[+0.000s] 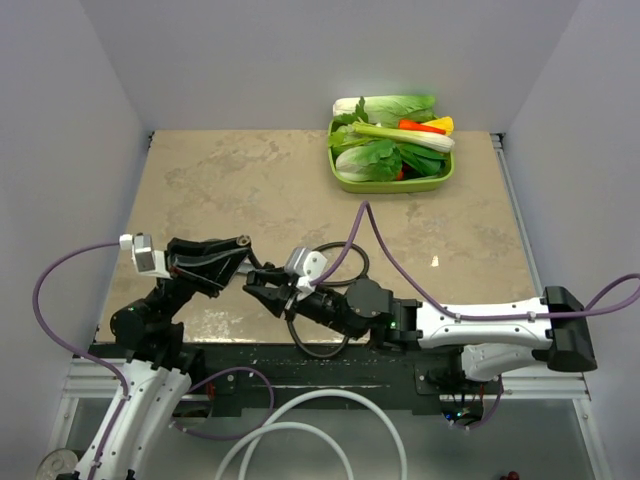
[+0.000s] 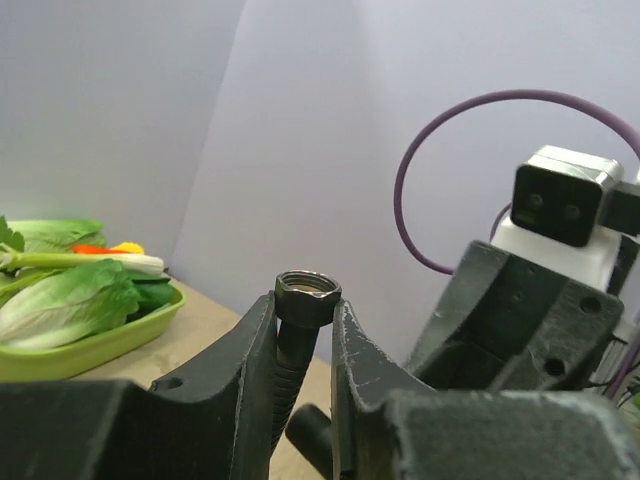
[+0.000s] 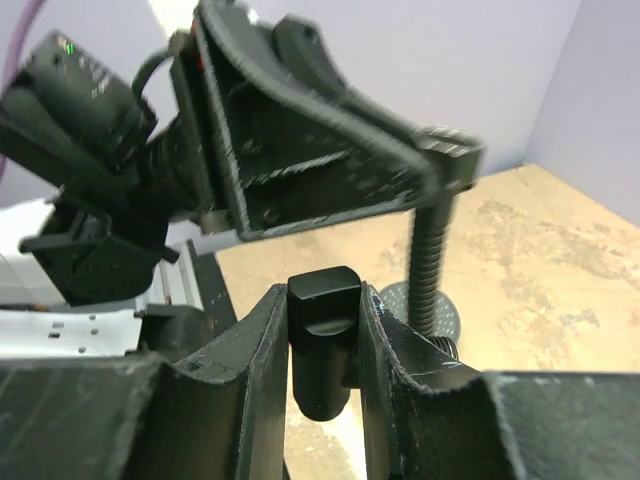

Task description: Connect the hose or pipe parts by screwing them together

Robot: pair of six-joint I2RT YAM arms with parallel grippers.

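Observation:
My left gripper (image 1: 240, 250) and right gripper (image 1: 260, 280) meet at the centre-left, above a black hose (image 1: 355, 250) looped on the worktop. In the left wrist view, my left gripper is closed around the hose below its threaded metal end fitting (image 2: 306, 295), which points up. In the right wrist view, my right gripper is closed around a short black cylindrical piece (image 3: 320, 383); the hose (image 3: 425, 270) hangs from the left gripper just beyond it.
A green basin of vegetables (image 1: 390, 183) sits at the back right of the worktop (image 1: 220, 170). A round grey shower head shows behind the hose in the right wrist view. White tubes (image 1: 330, 395) lie below the front edge.

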